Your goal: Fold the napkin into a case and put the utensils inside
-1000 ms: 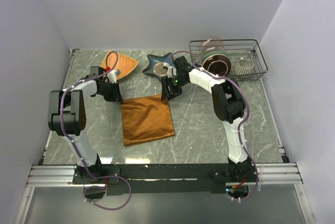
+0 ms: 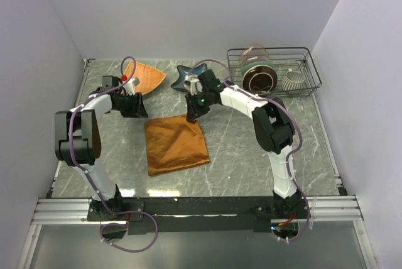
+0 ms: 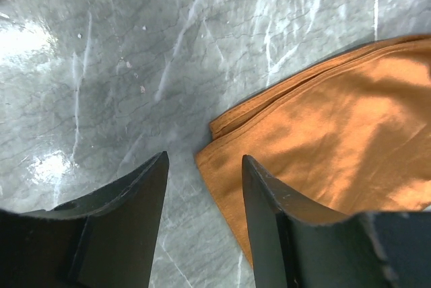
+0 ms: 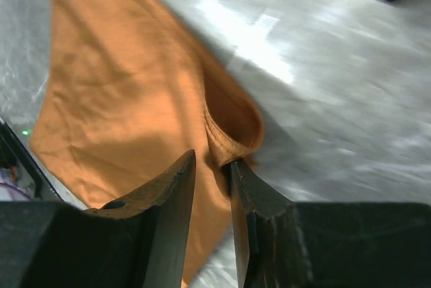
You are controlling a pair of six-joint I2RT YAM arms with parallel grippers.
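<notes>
An orange napkin [image 2: 176,146] lies flat on the marble table, its far edge doubled over. Its far-left corner [image 3: 215,157] shows between the tips of my open left gripper in the wrist view; in the top view that gripper [image 2: 135,110] is just left of the napkin. My right gripper is shut on the far-right corner of the napkin, where the fabric [image 4: 229,126] is bunched into a raised fold. No utensils can be made out clearly.
An orange leaf-shaped dish [image 2: 151,74] and a blue star-shaped dish [image 2: 179,83] stand behind the napkin. A wire rack [image 2: 308,80] with plates and a ribbed cup [image 2: 293,82] is at the back right. The table's front right is clear.
My right gripper has moved left and slightly toward the front, drawing at the napkin's corner. My left gripper has shifted slightly left.
</notes>
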